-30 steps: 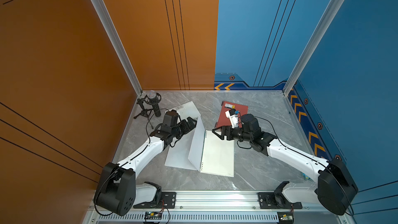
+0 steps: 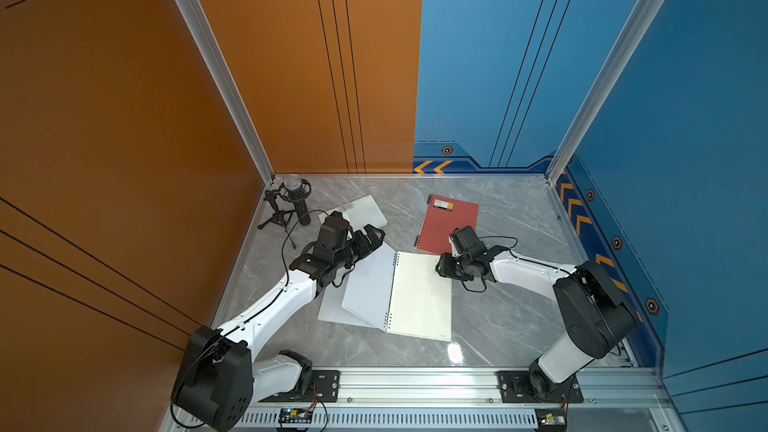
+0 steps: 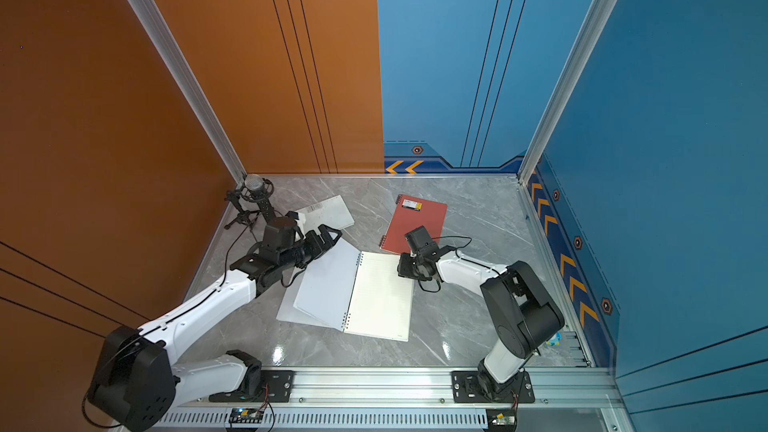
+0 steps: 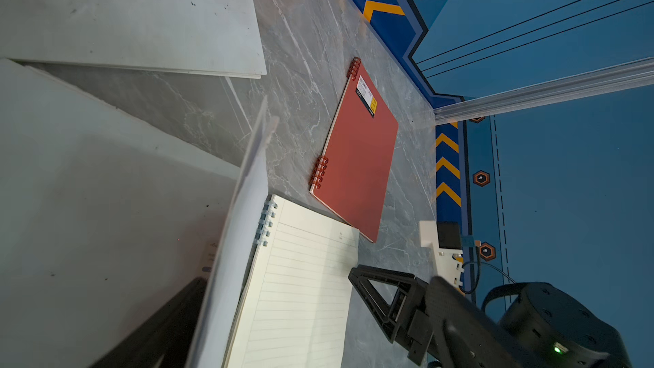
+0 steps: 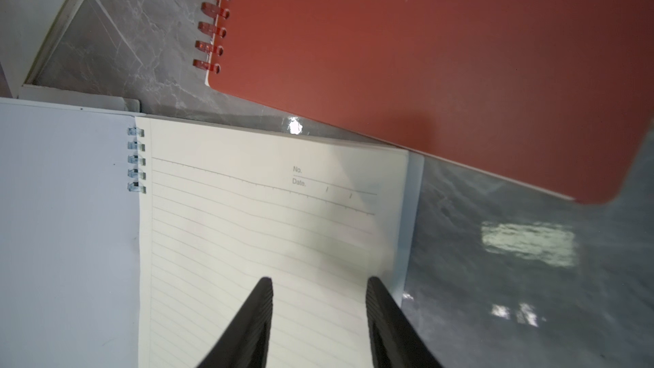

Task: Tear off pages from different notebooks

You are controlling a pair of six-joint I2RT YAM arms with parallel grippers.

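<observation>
The spiral notebook lies open, its cream lined page [image 2: 421,296] on the right and a grey-white leaf [image 2: 369,284] turned over to the left. Beside that leaf, at its far end, my left gripper [image 2: 373,236] stands open; in the left wrist view the leaf [image 4: 235,245] rises in front of a dark finger [image 4: 163,330]. My right gripper is low over the right edge of the lined page. Its fingertips are apart, with the page showing in the gap; whether they pinch paper cannot be told. A red spiral notebook [image 2: 449,225] lies closed behind.
A white pad [image 3: 328,213] lies at the back left, near a black stand [image 3: 254,206]. The red notebook's near corner touches or nearly touches the open notebook's far edge. Bare grey tabletop [image 2: 496,320] shows to the right and in front.
The leaf stood up steeply and now leans much lower to the left. My right gripper, earlier above the page's far part, has pulled back and lowered at its right edge.
</observation>
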